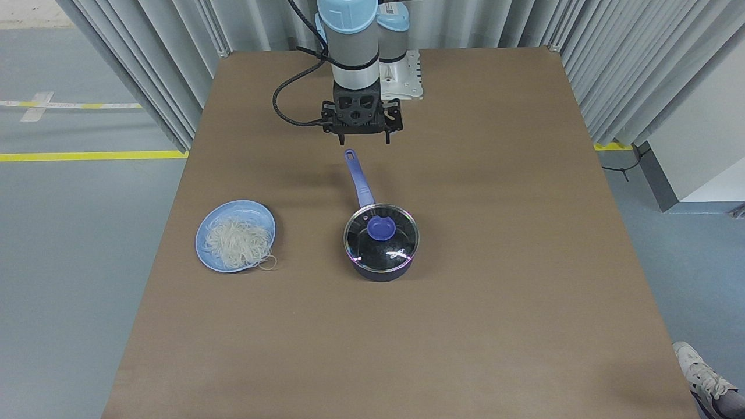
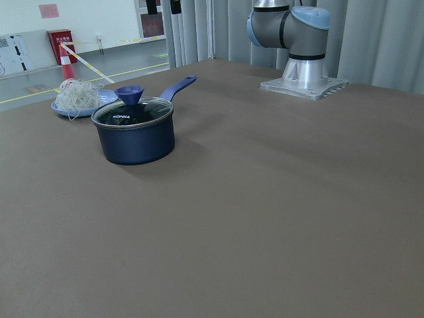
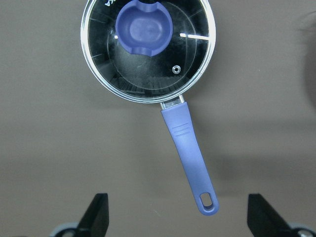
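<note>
A dark saucepan point(image 2: 136, 142) sits on the brown table, covered by a glass lid point(image 1: 391, 248) with a blue knob point(image 3: 143, 27). Its blue handle point(image 3: 186, 153) points toward the robot arm. My gripper point(image 1: 364, 137) hangs open above and just beyond the handle's end; in the wrist view its two fingers stand apart on either side of the handle's lower end, nothing between them. A light blue plate point(image 1: 209, 259) heaped with white noodle-like strands point(image 1: 237, 241) lies left of the pan in the front view, some strands trailing over its rim.
The table point(image 1: 489, 314) is bare right of the pan and at the front. The arm's base point(image 2: 301, 83) stands at the back edge, and a cable loops beside the gripper. A shoe point(image 1: 702, 373) shows on the floor at lower right.
</note>
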